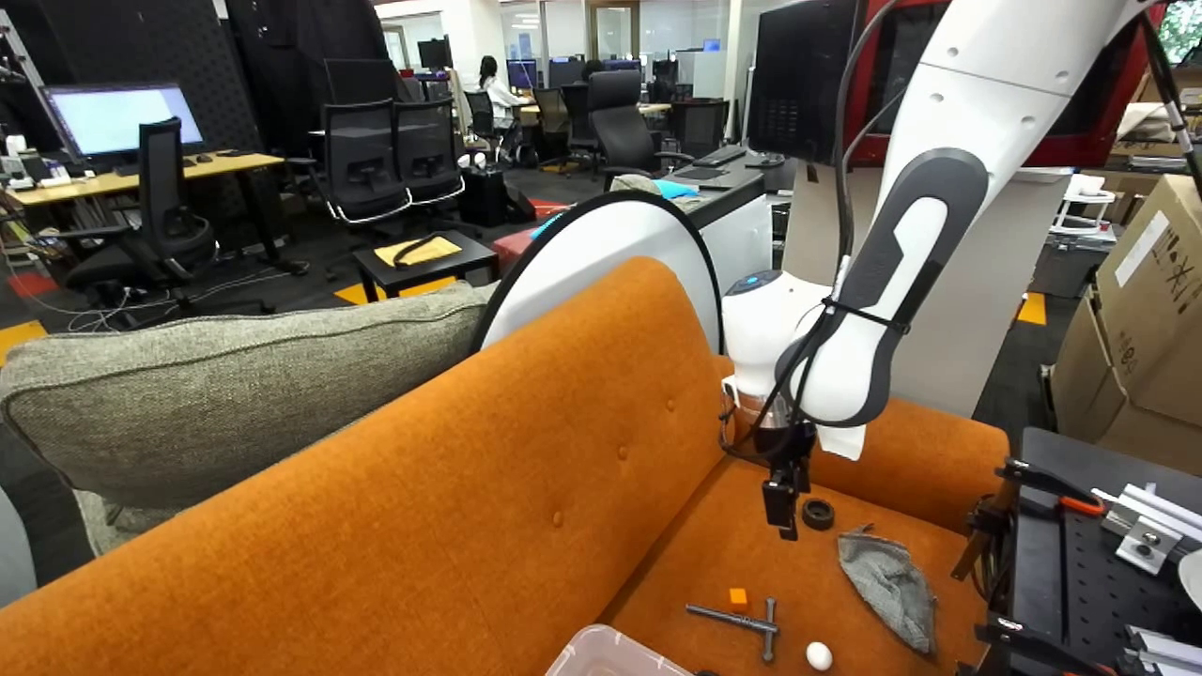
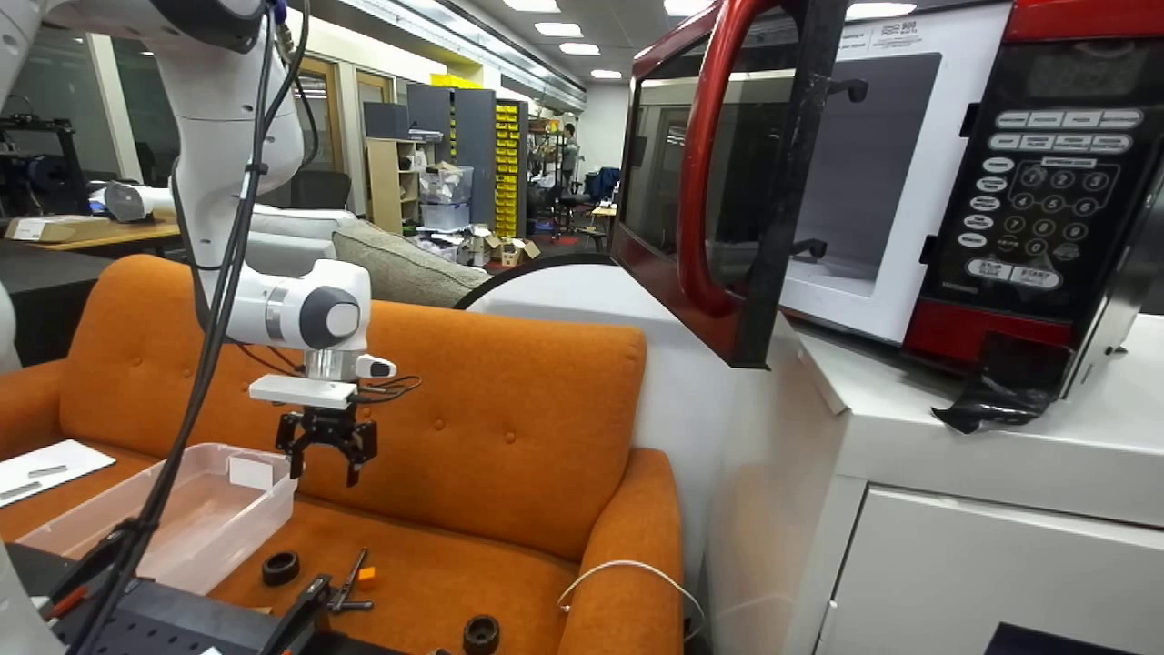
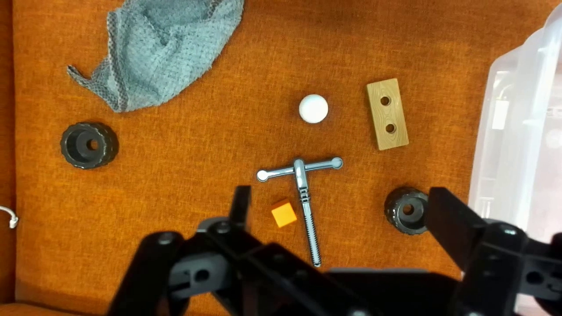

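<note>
Above the orange sofa seat, my gripper hangs open, with its fingers wide apart and nothing held. In the wrist view an orange block [image 3: 285, 213] and a grey T-shaped toy [image 3: 307, 210] lie on the seat between the fingertips as seen from above. A black wheel-like ring [image 3: 408, 210] is close to the right finger, and another black ring [image 3: 89, 145] lies far left. Beyond them are a white ball [image 3: 313, 108], a wooden piece with two holes [image 3: 388, 114] and a crumpled grey cloth [image 3: 168, 50].
A clear plastic bin [image 2: 273, 508] stands on the seat beside the loose objects. The sofa backrest [image 2: 480, 437] rises close behind the gripper. A black workbench [image 1: 1093, 575] with clamps borders the seat, and a red microwave [image 2: 698, 207] stands with its door open.
</note>
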